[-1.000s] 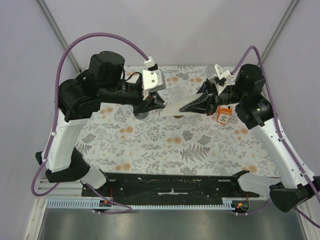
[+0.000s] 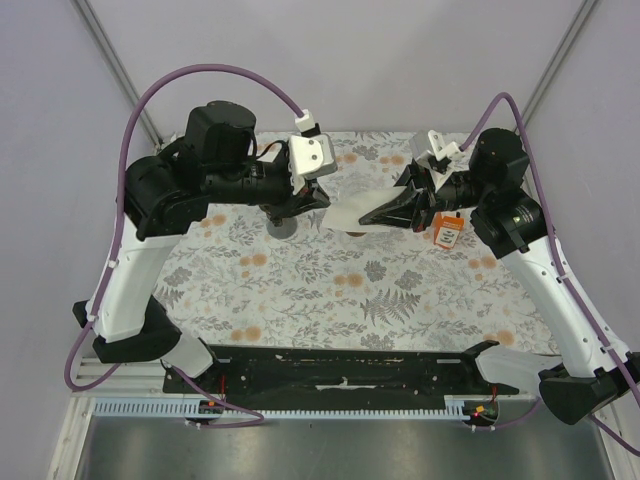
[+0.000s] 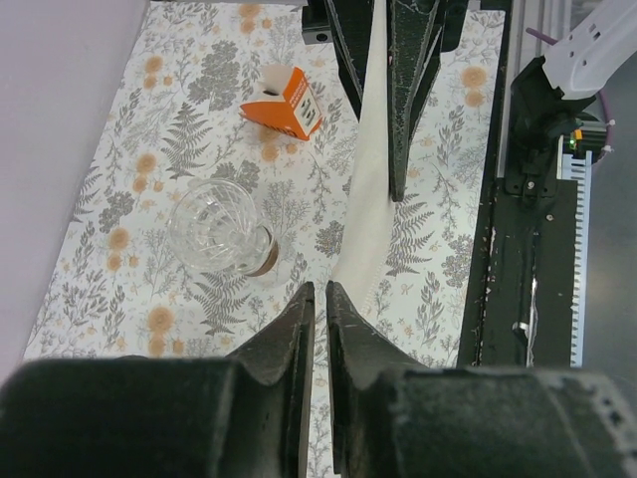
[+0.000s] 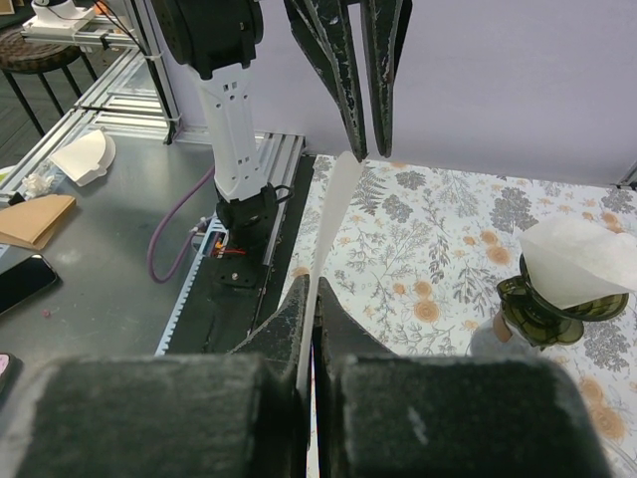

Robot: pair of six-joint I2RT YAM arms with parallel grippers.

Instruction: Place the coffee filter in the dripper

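Observation:
The white coffee filter (image 2: 350,210) is pinched in my right gripper (image 2: 400,208), which is shut on it; the left wrist view shows the paper (image 3: 368,219) hanging edge-on from those fingers. My left gripper (image 2: 318,198) is at the filter's left end; in the left wrist view its shut fingertips (image 3: 336,299) meet the paper's near edge. In the right wrist view a dark green dripper (image 4: 542,324) stands on a clear holder, with white paper (image 4: 567,261) lying over its top. A clear glass vessel (image 3: 214,224) stands to the left of the held filter in the left wrist view.
An orange-and-white carton (image 3: 297,105) stands on the right of the floral work surface. The dripper is mostly hidden under my left arm in the top view. The front middle of the surface is clear.
My left gripper has shifted slightly rightward onto the filter's end. The right arm and filter look nearly unchanged.

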